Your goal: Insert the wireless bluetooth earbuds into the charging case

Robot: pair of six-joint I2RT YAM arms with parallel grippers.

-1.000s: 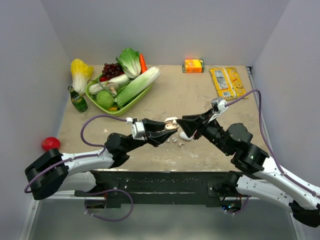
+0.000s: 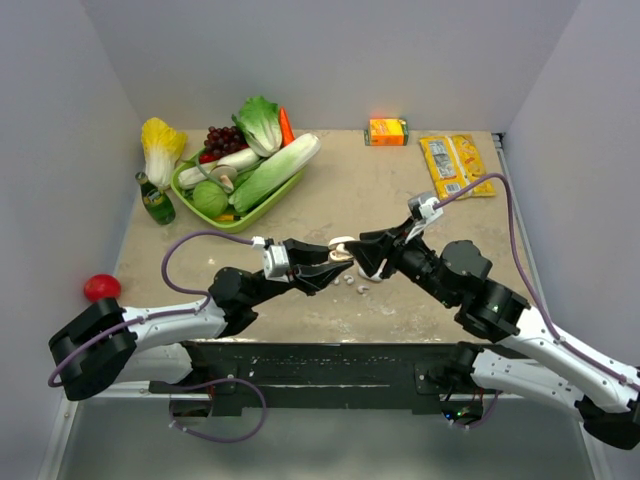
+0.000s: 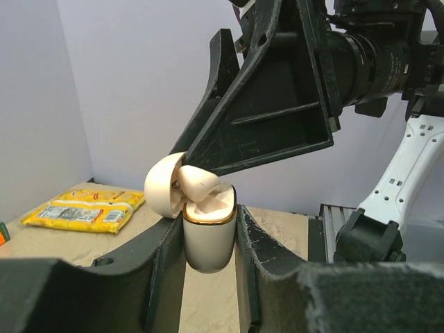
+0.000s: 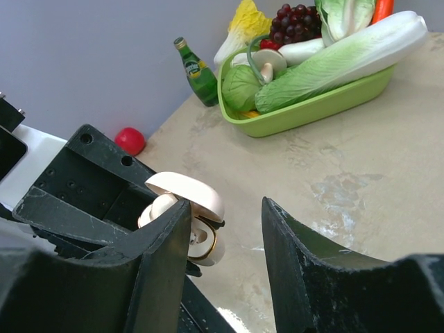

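Observation:
My left gripper is shut on a white charging case [image 3: 209,239] with a gold rim, its lid [image 3: 165,184] standing open. A rounded white piece, seemingly an earbud [image 3: 198,182], sits at the case's mouth beside the lid; how deep it sits I cannot tell. My right gripper is open, and nothing shows between its fingers. One of its fingers [image 4: 163,257] overlaps the case in the right wrist view and hides part of it. Several small white earbuds [image 2: 362,290] lie on the table below the grippers.
Another white rounded object [image 2: 368,272] rests on the table, partly behind the right gripper. Farther back are a green vegetable basket [image 2: 265,208], an orange box [image 2: 386,132] and a yellow bag [image 2: 458,166]. The table's centre is otherwise clear.
My right gripper has shifted slightly; its wrist now sits a little farther left and up in the top view. The left arm and the case it holds look unmoved.

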